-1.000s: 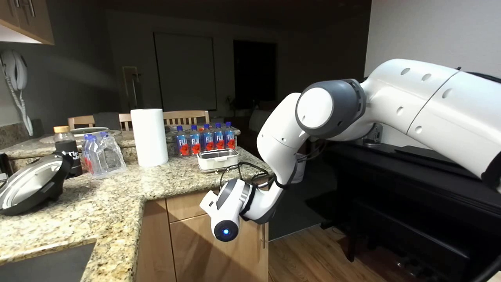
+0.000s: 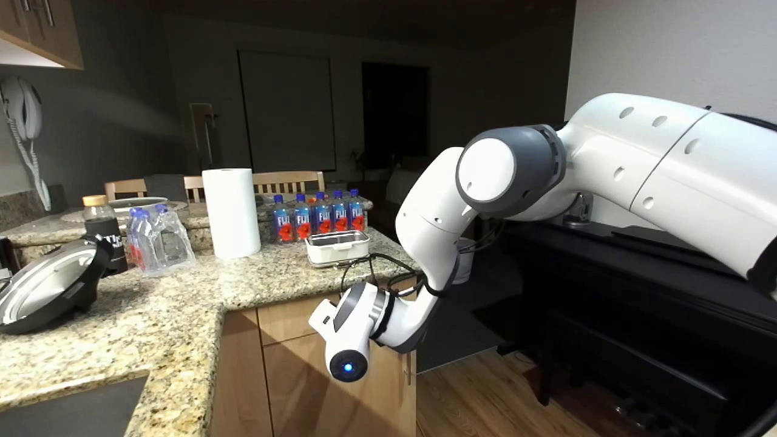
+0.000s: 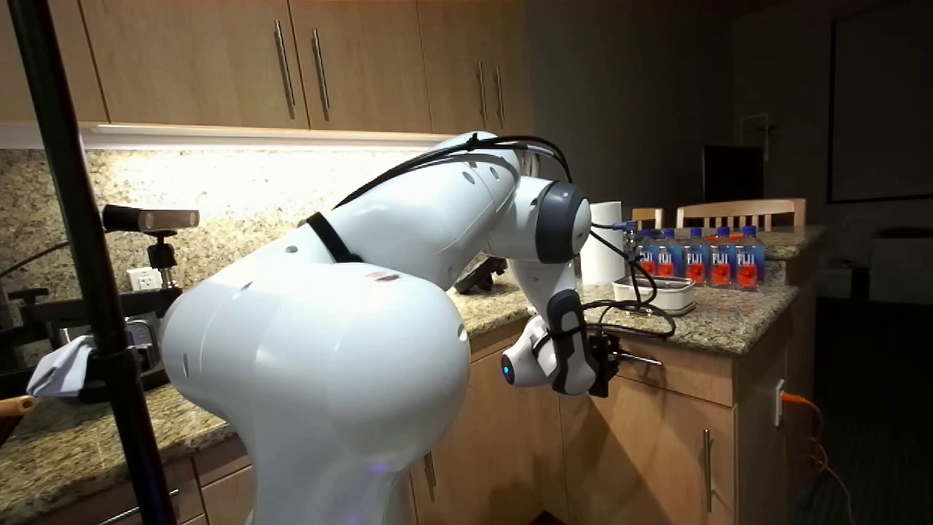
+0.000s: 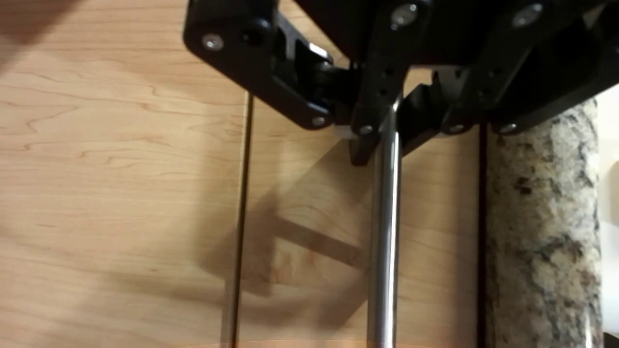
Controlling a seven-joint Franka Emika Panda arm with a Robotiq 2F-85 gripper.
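Observation:
In the wrist view, a shiny metal bar handle (image 4: 383,249) runs along the pale wood drawer front (image 4: 325,197). My black gripper is shut on the bar, one finger on each side of it. The same drawer front (image 3: 678,375) lies just under the countertop in exterior view 2 and looks flush with the cabinet. There my gripper (image 3: 614,354) sits at the handle (image 3: 645,359), its fingertips too small to make out. The arm hides the gripper in exterior view 1.
On the granite counter (image 2: 280,280) above stand a white container (image 2: 337,249), several water bottles (image 2: 320,217) and a paper towel roll (image 2: 231,213). A cabinet door (image 3: 656,437) with an upright handle (image 3: 707,471) is below the drawer. Black cables (image 3: 643,328) hang near my wrist.
My wrist has dropped slightly in exterior view 1, with a small shift of the forearm. The objects on the counter have not moved.

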